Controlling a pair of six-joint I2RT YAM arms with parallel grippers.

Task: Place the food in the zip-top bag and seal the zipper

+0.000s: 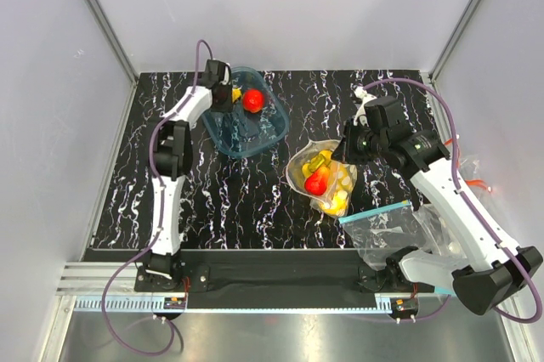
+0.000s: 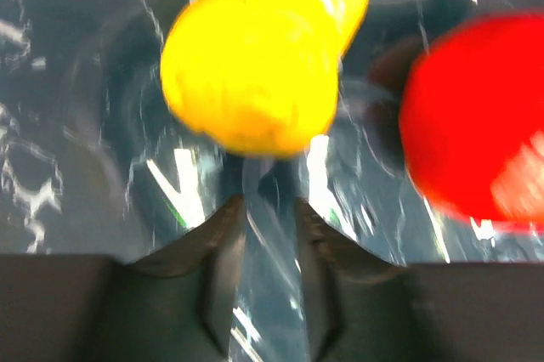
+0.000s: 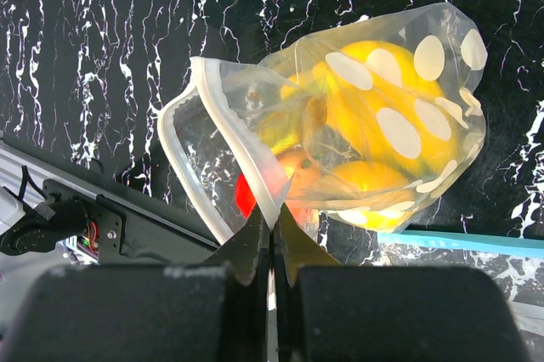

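In the blue-grey bin (image 1: pixel 242 149) lie a yellow pear-shaped food (image 2: pixel 255 73) and a round red one (image 1: pixel 253 100). My left gripper is low over the bin. A narrow gap shows between its fingertips, with only bin floor visible in it; the yellow food lies just beyond the tips, apart from them. My right gripper is shut on the rim of the clear zip top bag (image 3: pixel 223 120), which gapes open on its left side. Inside the bag are several yellow foods (image 3: pixel 374 82) and a red one (image 3: pixel 245 195).
Another clear bag with a blue zip strip (image 1: pixel 374 212) lies flat at the front right, beside more crumpled clear plastic (image 1: pixel 438 226). Dark marbled table (image 1: pixel 229 200) is bare between the bin and the open bag.
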